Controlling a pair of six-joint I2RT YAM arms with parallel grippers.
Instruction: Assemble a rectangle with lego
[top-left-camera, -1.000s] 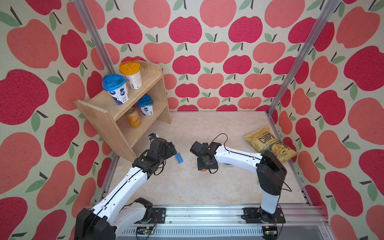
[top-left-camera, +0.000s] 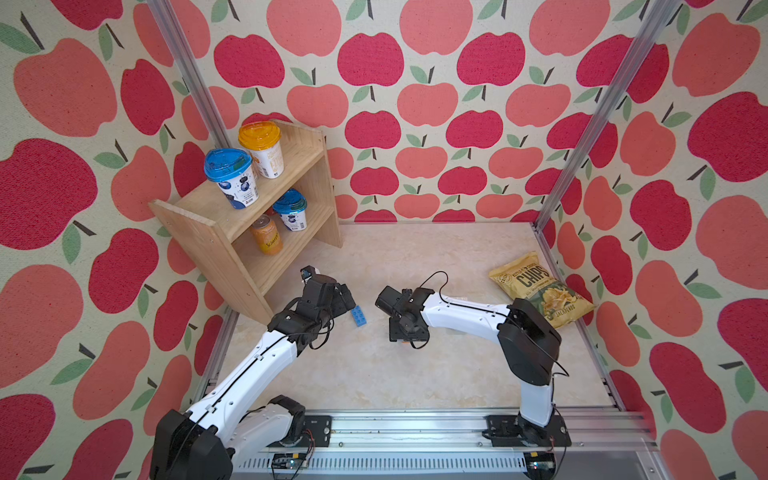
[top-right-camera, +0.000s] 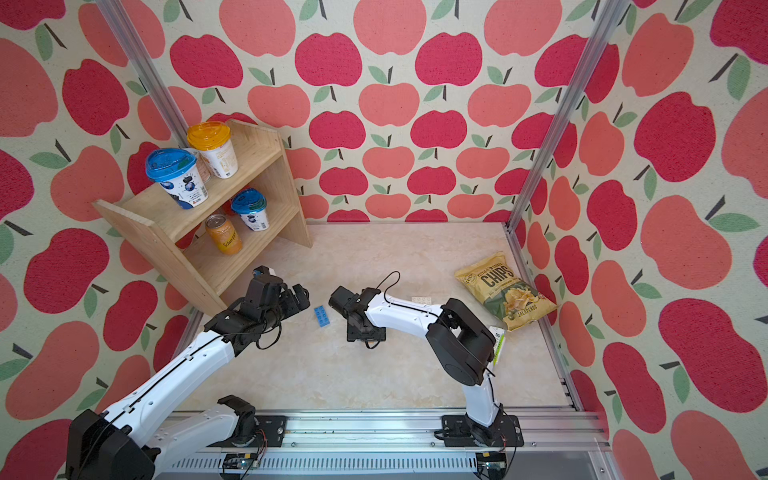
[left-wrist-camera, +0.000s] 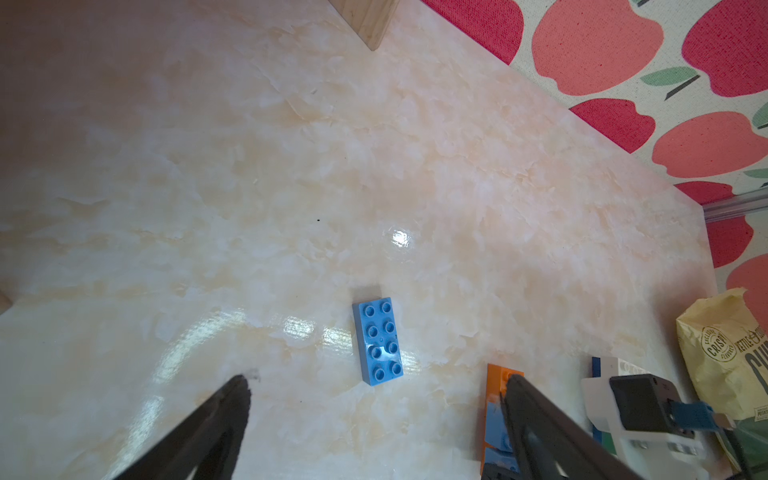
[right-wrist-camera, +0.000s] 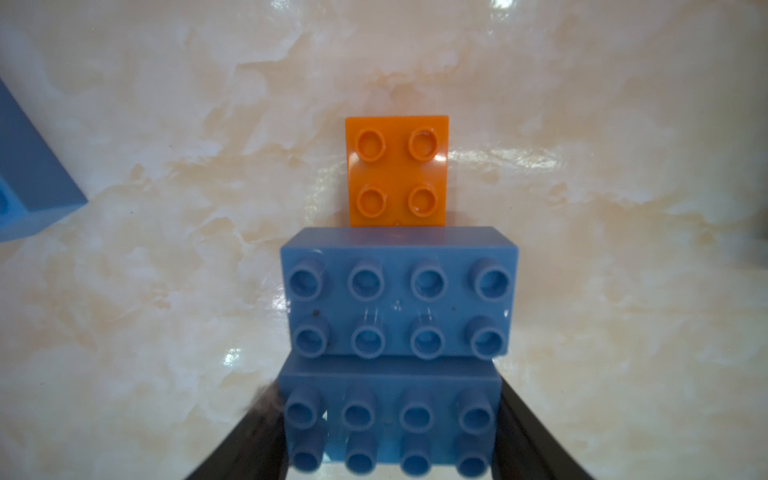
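Note:
In the right wrist view my right gripper is shut on a blue brick (right-wrist-camera: 389, 384), fingers at its two ends. Directly ahead lies a second blue brick (right-wrist-camera: 400, 292), its near edge meeting the held one in this view; whether they touch I cannot tell. Beyond it an orange brick (right-wrist-camera: 397, 172) shows one end; the rest is covered. Wide apart, with nothing between them, stand the fingers (left-wrist-camera: 200, 432) of my left gripper. A loose blue brick (left-wrist-camera: 378, 341) lies on the table ahead of it.
Right of the work lie a white brick (top-right-camera: 421, 300) and, farther off, a chips bag (top-left-camera: 541, 288). A wooden shelf (top-left-camera: 240, 264) with tubs and a can fills the left side. Between the arms and the back wall the table (top-left-camera: 416, 248) is bare.
My right arm has shifted slightly left. The orange piece below its gripper shows less in the top left view. The left arm has barely moved.

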